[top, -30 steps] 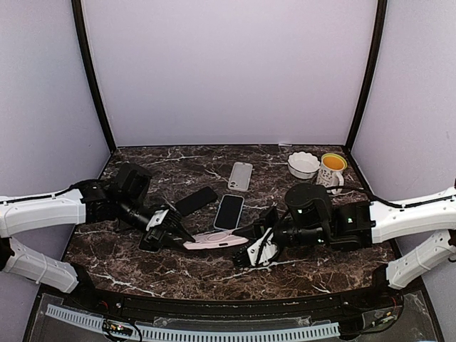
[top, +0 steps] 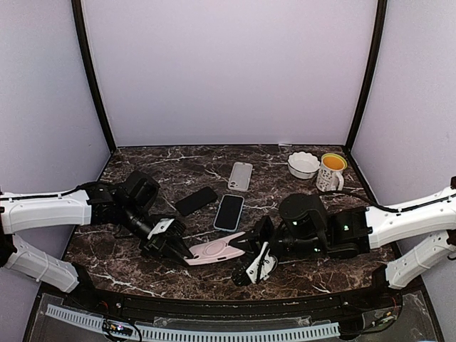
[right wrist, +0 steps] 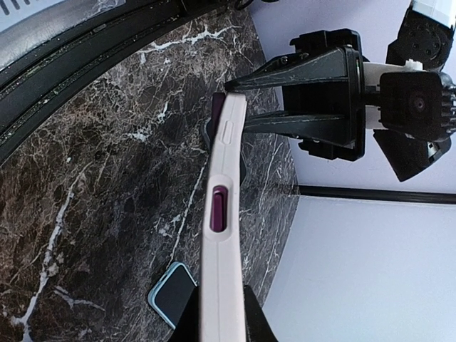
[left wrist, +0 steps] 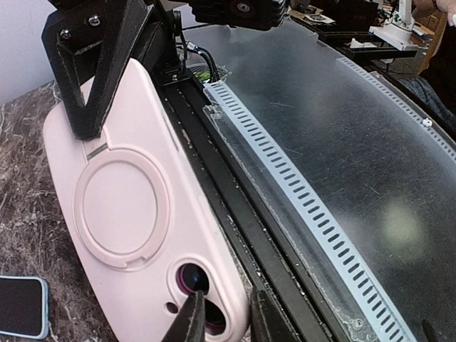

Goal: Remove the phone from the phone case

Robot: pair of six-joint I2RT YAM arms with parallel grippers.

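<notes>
The pink phone case (top: 214, 249) is held above the table between my two arms, its ringed back visible from above. My right gripper (top: 241, 244) is shut on it; one right finger (left wrist: 89, 117) presses the back beside the ring. The purple phone (right wrist: 217, 107) shows as a dark edge at the case's far end, beside the rim, and through the side cutout. At that end my left gripper is partly open, its two fingertips spaced apart along the case's corner. In the left wrist view, the left gripper is close against the camera-hole end.
A dark-screened phone (top: 229, 212), a black slab (top: 196, 201) and a pale case (top: 241, 177) lie behind the held case. A white bowl (top: 303, 164) and a mug (top: 331, 173) stand at the back right. Bare marble lies at the front left.
The case has tilted, showing more of its ringed back, and its left end sits lower. My left fingertips have come down with that end. The right gripper has kept its hold and turned slightly.
</notes>
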